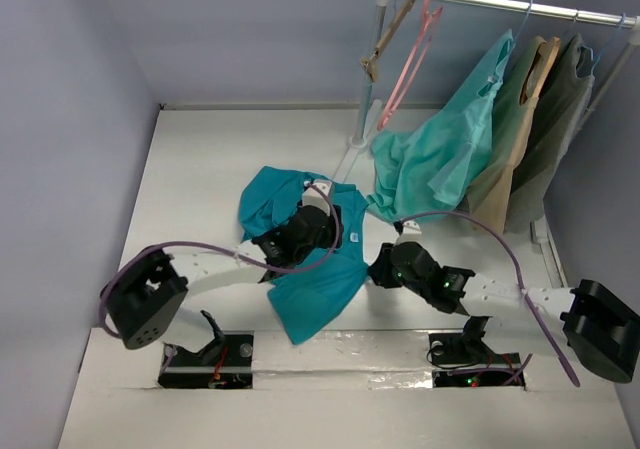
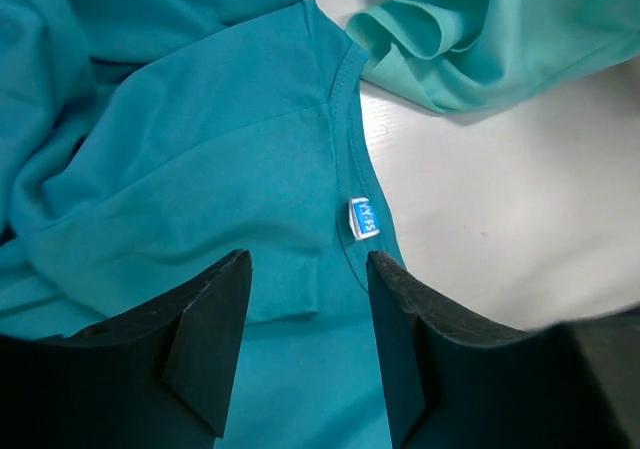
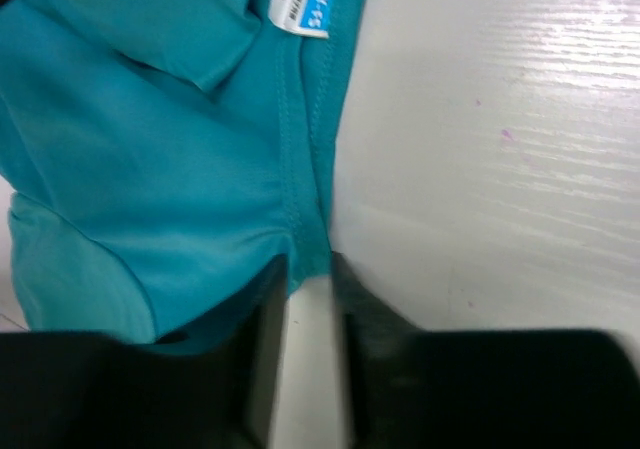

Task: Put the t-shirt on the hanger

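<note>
A teal t-shirt (image 1: 318,297) lies crumpled on the white table, its sleeve end toward the front and its neckline tag (image 2: 363,218) facing up. My left gripper is open above the shirt near that tag, with nothing between its fingers. At the shirt's right edge, my right gripper has its fingers a small gap apart; the shirt's stitched neckline edge shows right at the tips. Pink hangers (image 1: 412,59) hang at the left end of the rack.
A metal rack (image 1: 480,1) runs along the back right. From it hang a light teal garment (image 1: 440,154), a tan one (image 1: 505,139) and a grey-green one (image 1: 553,119). Bare table (image 1: 190,179) lies left of the shirt.
</note>
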